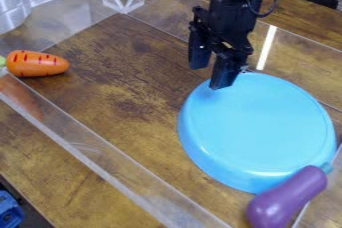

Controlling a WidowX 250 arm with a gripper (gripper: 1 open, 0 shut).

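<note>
My black gripper [222,54] hangs from the top centre, its fingers just above and at the back edge of a large blue round lid or plate [254,132]. Whether anything is between the fingers, and how far apart they are, is hard to tell. An orange toy carrot [35,63] lies at the left, and a purple toy eggplant [286,196] rests at the front right, against the blue disc.
The wooden surface [114,102] is bare in the middle left. Clear plastic walls run along the back and front left. A small blue object [7,210] shows at the lower left corner.
</note>
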